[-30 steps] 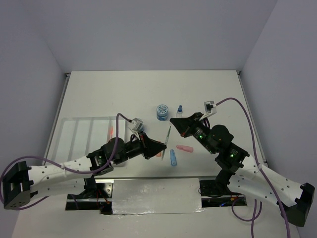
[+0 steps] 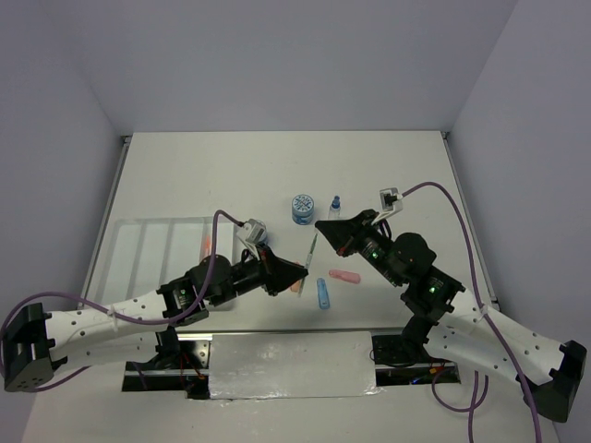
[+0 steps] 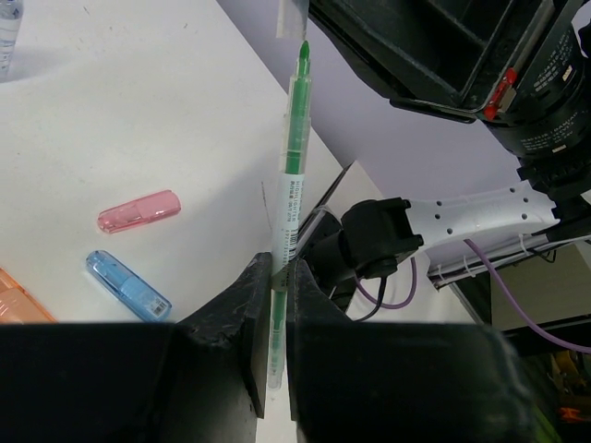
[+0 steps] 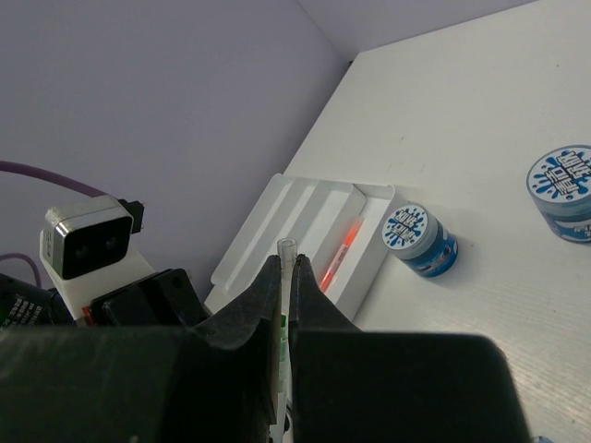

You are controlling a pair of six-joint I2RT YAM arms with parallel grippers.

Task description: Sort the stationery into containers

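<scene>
A green marker (image 3: 288, 198) stands nearly upright, its body held by my left gripper (image 2: 306, 271), which is shut on it. Its green tip points up, bare. Just above the tip is a clear cap (image 3: 293, 18), and my right gripper (image 2: 319, 227) is shut on this cap (image 4: 287, 249). In the left wrist view tip and cap look very close; whether they touch I cannot tell. On the table lie a pink highlighter (image 2: 344, 276), a blue one (image 2: 323, 293) and an orange one (image 3: 20, 303), partly hidden in the top view.
At the left is a white compartment tray (image 2: 138, 221) with an orange-red pen (image 4: 341, 253) in it. Two blue-labelled jars (image 2: 303, 209) (image 4: 420, 240) and a small clear bottle (image 2: 334, 209) stand farther back. The back of the table is otherwise bare.
Both grippers, with marker and cap, have shifted very slightly to the left over the last second. The things on the table have stayed put.
</scene>
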